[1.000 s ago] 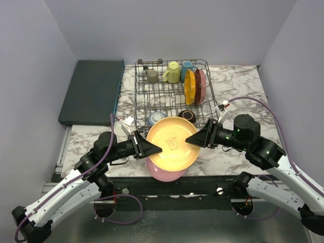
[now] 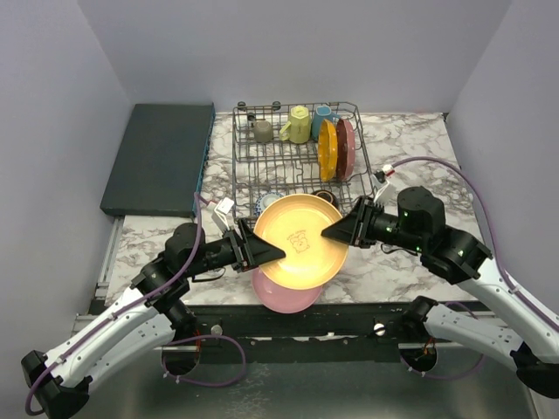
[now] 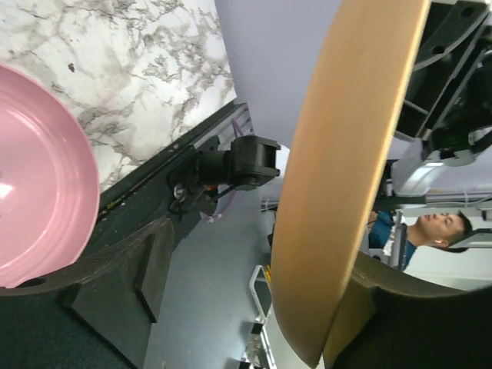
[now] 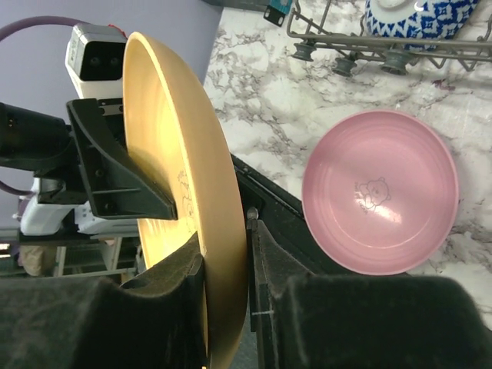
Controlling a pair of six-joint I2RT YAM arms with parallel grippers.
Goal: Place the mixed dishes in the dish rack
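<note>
A yellow-orange plate [image 2: 301, 266] with a small drawing is held up in front of the dish rack [image 2: 272, 166]. At its right edge my right gripper [image 2: 328, 232] is shut on the rim, as the right wrist view also shows. My left gripper [image 2: 281, 251] is at the plate's left edge. In the left wrist view its fingers stand apart, with the plate [image 3: 338, 177] close against one finger and a clear gap to the other finger [image 3: 119, 296]. Below the raised plate lies a pink plate [image 4: 380, 192] on the counter, partly hidden from above.
In the rack stand yellow, brown and pink plates [image 2: 350, 148], a green mug [image 2: 299, 125], a blue mug [image 2: 322, 120] and a grey cup [image 2: 263, 132]. A blue-patterned bowl [image 4: 423, 19] and a dark bowl [image 2: 326, 196] sit near its front. A dark box [image 2: 157, 157] lies to the left.
The yellow plate has shifted slightly upward in the top view, hiding more of the bowls behind it. Both grippers have moved slightly, the left one a little to the right.
</note>
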